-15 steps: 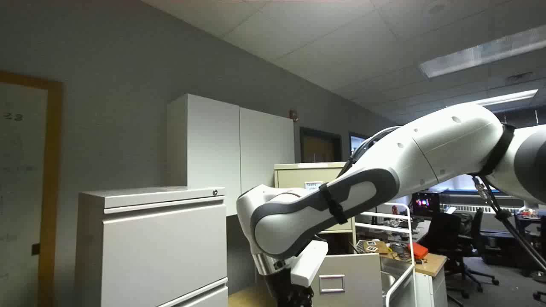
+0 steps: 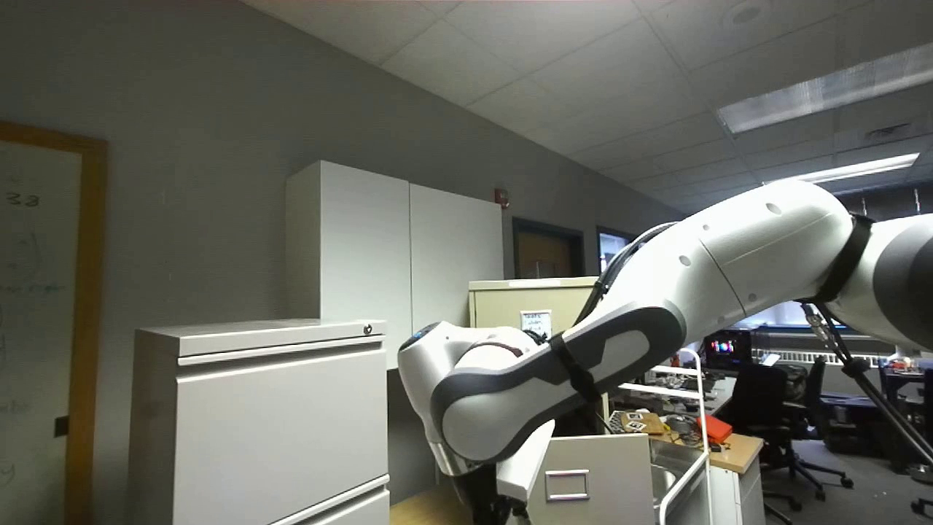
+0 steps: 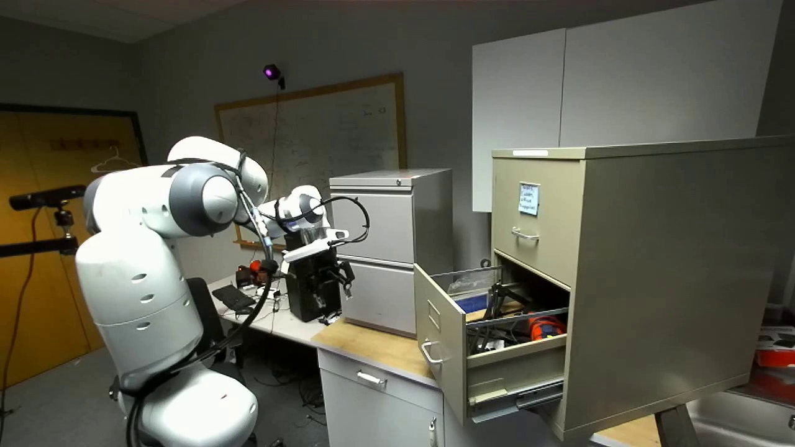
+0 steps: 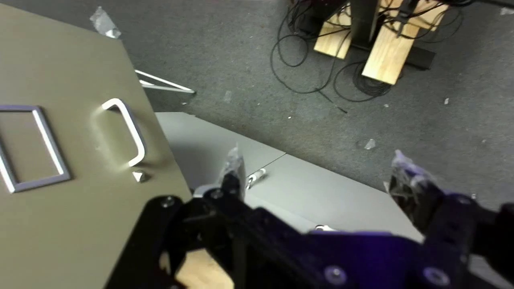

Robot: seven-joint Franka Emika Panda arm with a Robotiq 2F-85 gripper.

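Note:
My gripper stands open, nothing between its fingers, which are spread wide in the wrist view. In exterior view 2 the gripper [image 3: 333, 298] hangs in front of the grey filing cabinet, to the left of the beige cabinet's pulled-out drawer [image 3: 441, 335]. That drawer's front fills the left of the wrist view, where its silver handle [image 4: 129, 127] lies apart from the left finger. In exterior view 1 the drawer front [image 2: 603, 481] shows just right of the wrist; the fingertips are cut off by the lower edge.
Tools and an orange item [image 3: 546, 328] lie inside the drawer. The beige cabinet [image 3: 656, 283] and grey filing cabinet [image 3: 372, 223] flank a wooden counter [image 3: 380, 350]. Cables and wood blocks [image 4: 390, 53] rest on the floor; open floor lies between.
In exterior view 1 the forearm and wrist have shifted slightly left and down, with the wrist tilted differently. The drawer stands pulled out in the same place.

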